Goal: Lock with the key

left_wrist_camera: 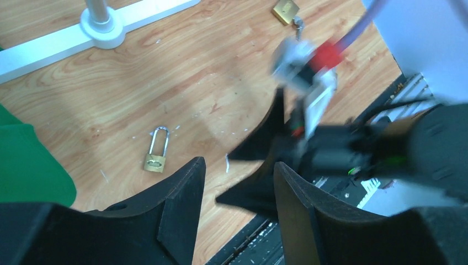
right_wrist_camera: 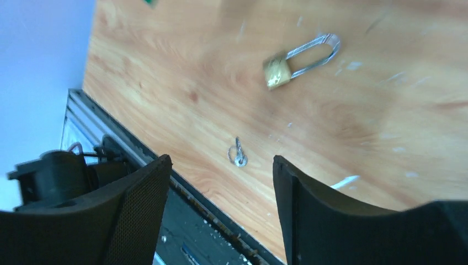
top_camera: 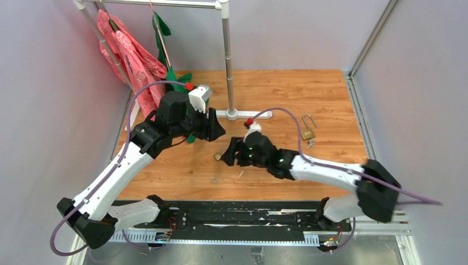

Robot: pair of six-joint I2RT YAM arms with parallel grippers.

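Note:
A closed-looking brass padlock lies on the wooden floor, also visible in the right wrist view [right_wrist_camera: 276,73]. A small key [right_wrist_camera: 239,158] on a ring lies near the front edge. A second padlock [top_camera: 308,133], shackle swung open, lies at the right with keys [top_camera: 310,143]. My left gripper [top_camera: 214,127] hangs left of centre, fingers apart with nothing between them. My right gripper [top_camera: 232,152] is raised over the floor beside the first padlock, open and empty, above and behind the small key.
A clothes rack with pink and green cloths fills the back left, its white foot [top_camera: 254,115] on the floor. Side walls flank the wood floor [top_camera: 292,88]. The back right is clear.

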